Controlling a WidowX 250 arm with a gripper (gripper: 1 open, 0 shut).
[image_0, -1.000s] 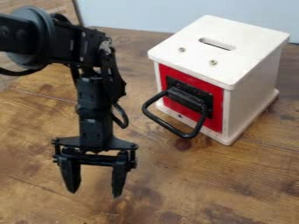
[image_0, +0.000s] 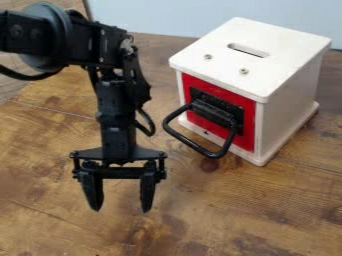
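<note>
My black gripper (image_0: 118, 192) hangs pointing down over the wooden table, at the lower left of the camera view. Its two fingers stand apart with nothing between them. To its right is a white box (image_0: 287, 105) with a slot in its top and a red front panel (image_0: 243, 138). A black loop handle (image_0: 201, 149) sticks out from that panel, to the right of my arm and apart from the gripper.
The wooden tabletop (image_0: 201, 220) is bare in front of the box and around the gripper. A pale wall runs behind, along the top of the view.
My arm and gripper have shifted slightly to the right and up. The box and its handle look unmoved.
</note>
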